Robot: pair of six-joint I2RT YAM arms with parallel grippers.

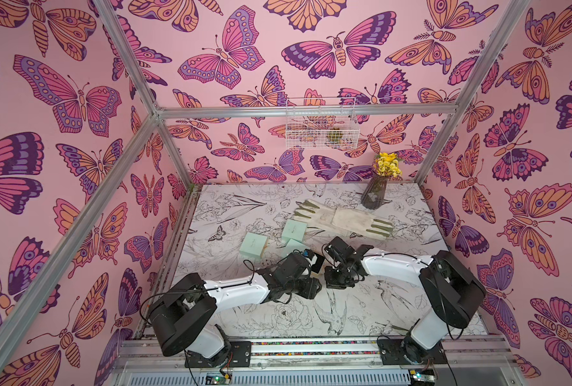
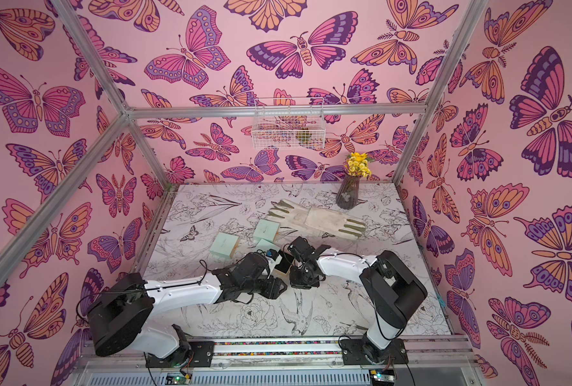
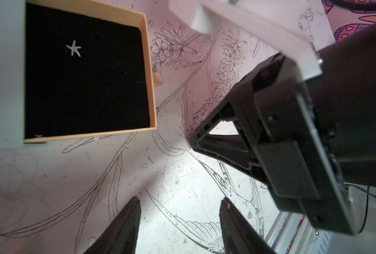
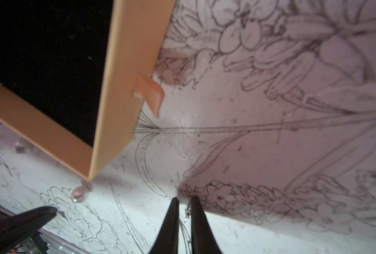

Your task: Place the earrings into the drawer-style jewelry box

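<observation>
The mint jewelry box has its drawer pulled out, lined in black. One small pale star-shaped earring lies on the lining; a tiny pinkish bit shows near the front corner. Beside the drawer, my left gripper is open, with bare table between its fingers. My right gripper points at the table past the drawer's pull tab. Its fingertips are close together with a narrow gap. A tiny object appears between them; whether it is gripped cannot be told.
Pearl-like beads sit on the table along the drawer's side. Two more mint boxes stand behind the left arm. Gloves and a flower vase occupy the back. The front of the table is clear.
</observation>
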